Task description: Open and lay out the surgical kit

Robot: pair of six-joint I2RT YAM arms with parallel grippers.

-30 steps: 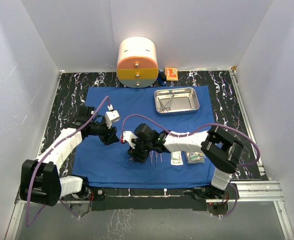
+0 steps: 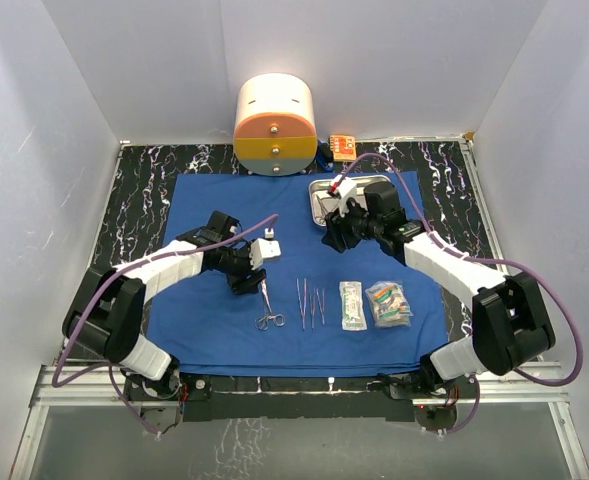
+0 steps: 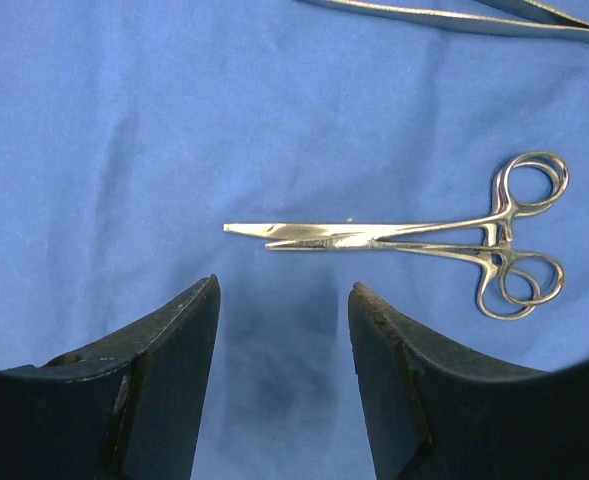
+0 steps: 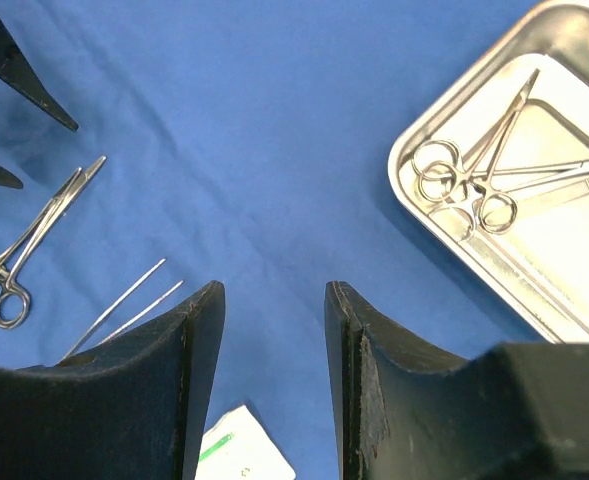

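A pair of scissor-like clamps (image 3: 374,237) lies flat on the blue cloth (image 2: 289,345), tips toward the back in the top view. Over those tips hovers my left gripper, its fingers apart and empty. My right gripper is open above bare cloth, beside the metal tray (image 4: 414,150). Inside that tray rest more scissor-like instruments (image 4: 474,180), crossing each other. To the right of the clamps on the cloth are several slender tweezers (image 2: 312,303), a white packet (image 2: 352,305) and a clear bag with coloured contents (image 2: 389,304).
At the back stand a rounded orange-and-yellow drawer box (image 2: 274,125) and a small orange box (image 2: 343,148). Purple hoses (image 2: 544,275) trail along both arms. The cloth's front left is bare.
The right arm has swung from over the clamps back and right to the tray, uncovering the clamps. My left gripper has moved right, to the clamps' tips.
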